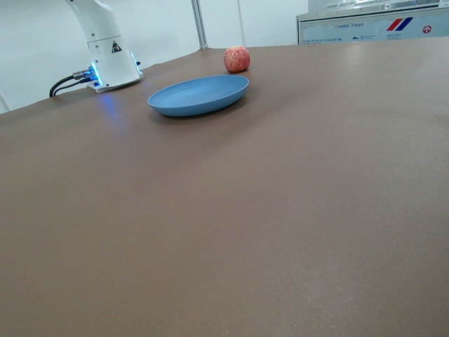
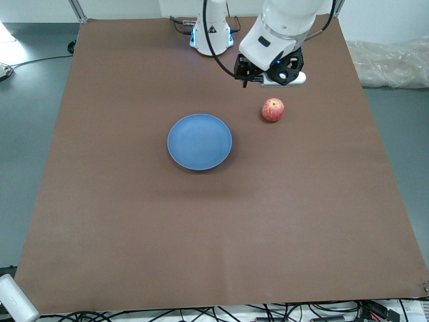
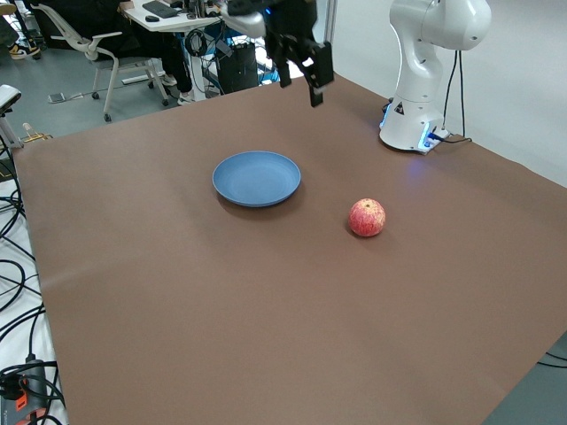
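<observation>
A red apple (image 2: 273, 109) rests on the brown table to the right of a round blue plate (image 2: 200, 141) in the left view; both also show in the right view, apple (image 3: 367, 217) and plate (image 3: 256, 178). The top view has the apple (image 1: 236, 59) behind the plate (image 1: 198, 95). My black gripper (image 3: 299, 81) hangs above the table, high and behind the plate and apple. In the left view its fingers are mostly hidden under the arm, and whether it is open or shut is unclear.
The brown table (image 2: 214, 228) is otherwise clear. A white robot base (image 3: 410, 119) stands at the back edge. Cables run along the near edge in the left view. A desk and chair are beyond the table in the right view.
</observation>
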